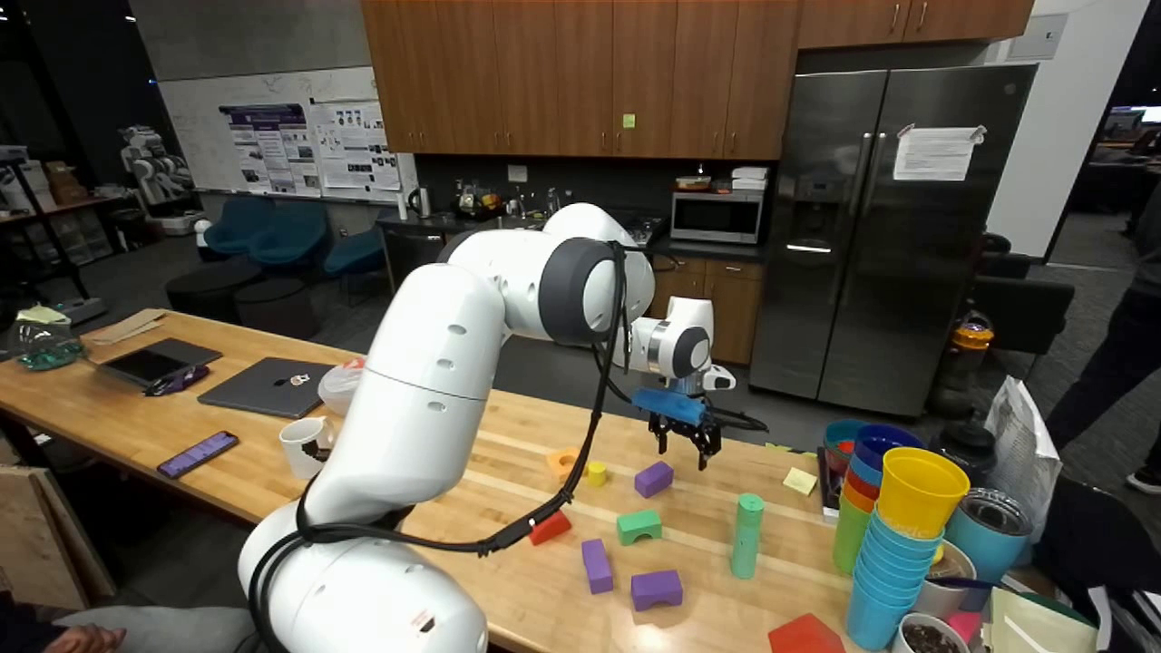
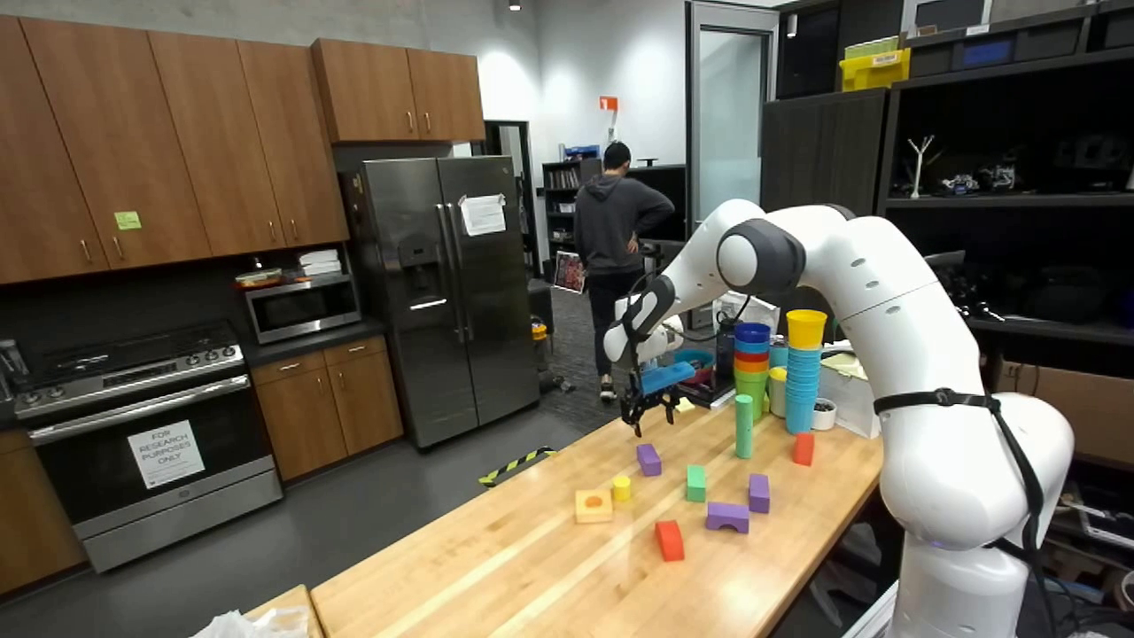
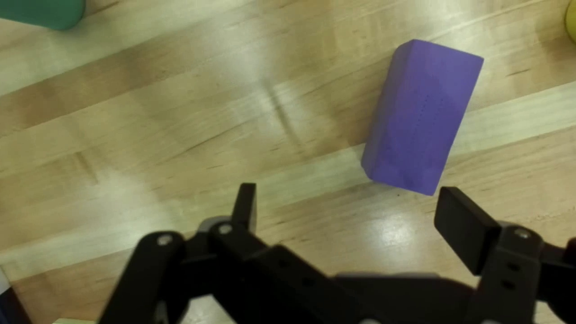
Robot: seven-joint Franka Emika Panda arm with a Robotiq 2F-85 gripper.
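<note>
My gripper stands open above the wooden table, with only bare wood showing between its fingers. A purple block (image 3: 426, 119) lies on the table just ahead of the right-hand finger (image 3: 467, 229) in the wrist view. That same block (image 1: 654, 479) sits below and a little left of my gripper (image 1: 685, 452) in exterior view 1. From exterior view 2, my gripper (image 2: 654, 416) hangs just over the purple block (image 2: 648, 459), apart from it. A yellow cylinder (image 2: 622, 487) and an orange block with a round hole (image 2: 593, 506) rest nearby.
A green arch block (image 1: 639, 527), more purple blocks (image 1: 656, 589), a red block (image 1: 551, 528) and an upright green cylinder (image 1: 746, 537) share the table. Stacked cups (image 1: 895, 544) crowd the right end. A mug (image 1: 306, 446) and laptop (image 1: 265, 386) lie left.
</note>
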